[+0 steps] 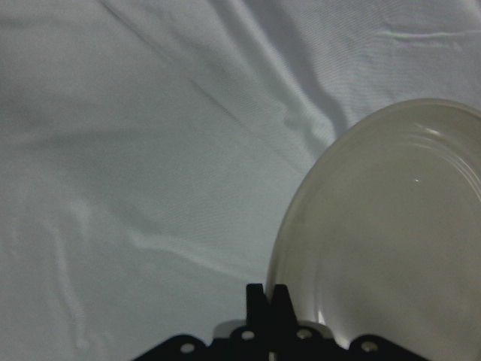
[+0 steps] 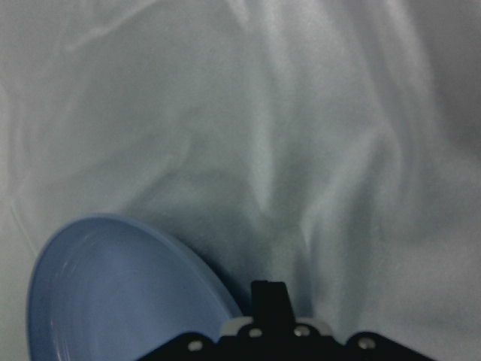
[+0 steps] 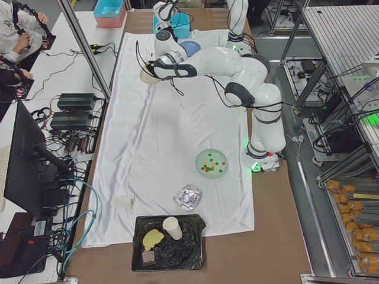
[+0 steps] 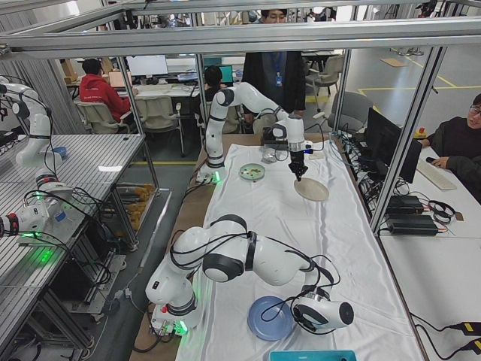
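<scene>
A beige plate (image 4: 312,192) is held up above the white cloth at the far part in the right camera view; my left gripper is at its rim, fingertips close together over the edge in the left wrist view. It grips the rim. A blue plate (image 4: 270,322) lies at the near end in the right camera view. My right gripper is just beside its rim (image 2: 173,244) in the right wrist view; whether the gripper is open or shut is unclear.
A green dish (image 3: 211,163) with small coloured pieces, a foil bundle (image 3: 188,197) and a black tray (image 3: 169,260) with a cup are at one end. A blue bin (image 4: 312,355) stands behind the blue plate. The cloth's middle is clear.
</scene>
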